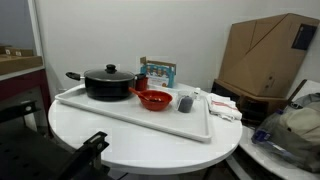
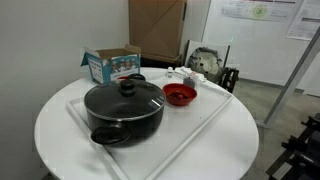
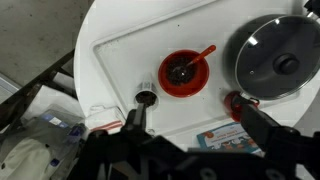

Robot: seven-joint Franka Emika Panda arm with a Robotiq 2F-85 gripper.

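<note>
In the wrist view, my open gripper looks down on the table with nothing between its fingers. A red bowl (image 3: 184,74) sits on the white tray (image 1: 165,121), with a red-handled utensil (image 3: 205,53) resting in it and something dark inside. Next to the bowl is a black pot (image 2: 125,107) with its glass lid on. A red mug (image 3: 236,104) stands near the pot. On the bowl's other side is a small grey cup (image 1: 186,103). My gripper is apart from all of these, up above the table and out of sight in exterior view 1.
A colourful cardboard box (image 2: 113,64) stands behind the tray. White cloth or paper (image 1: 225,107) lies at the table's right side. Large brown boxes (image 1: 262,53) and a bag (image 1: 300,130) are beyond the table. The tray's front strip and the table's front are clear.
</note>
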